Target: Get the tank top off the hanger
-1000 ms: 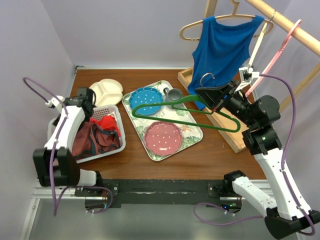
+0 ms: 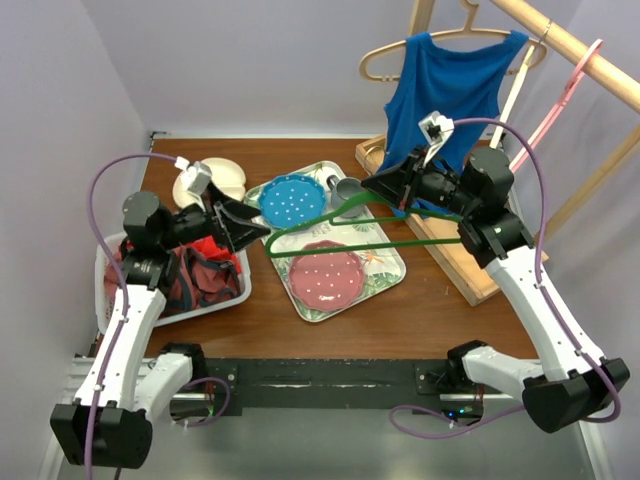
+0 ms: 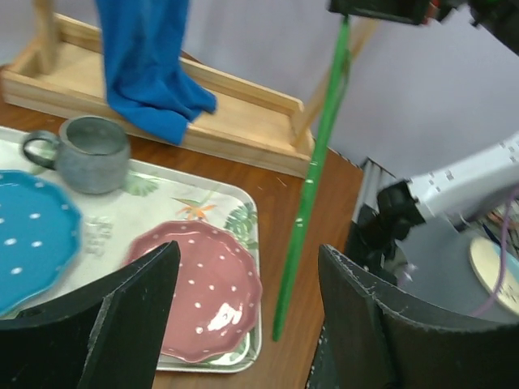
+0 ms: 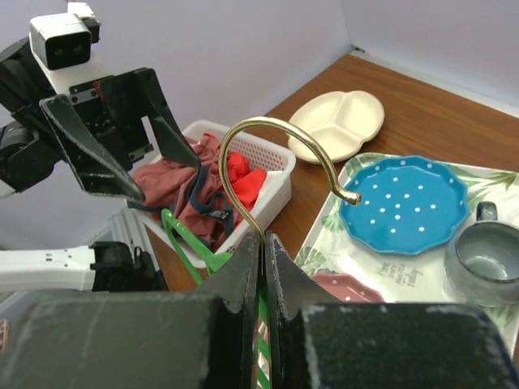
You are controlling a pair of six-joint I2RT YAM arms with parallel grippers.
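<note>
A blue tank top (image 2: 450,85) hangs on a beige hanger (image 2: 378,54) from the wooden rail; its lower part also shows as blue cloth (image 3: 150,89) in the left wrist view. My right gripper is shut on the neck of a bare green hanger (image 2: 345,248), whose gold hook (image 4: 280,123) rises above the fingertips. Facing it, my left gripper (image 2: 262,222) is open, its tips close to the green hanger's rounded left end. In the left wrist view the green bar (image 3: 306,203) appears between the spread fingers, touching neither.
A white basket (image 2: 246,285) of dark red clothes lies below the left arm. On the patterned tray (image 2: 388,280) are a blue plate (image 2: 292,200), a pink plate (image 2: 327,278) and a grey mug (image 2: 349,190). A pink hanger (image 2: 560,98) hangs on the rack.
My left arm has swung from over the basket rightwards to the green hanger's left end. The right gripper has shifted a little left, turning the hanger slightly. The tank top has not moved.
</note>
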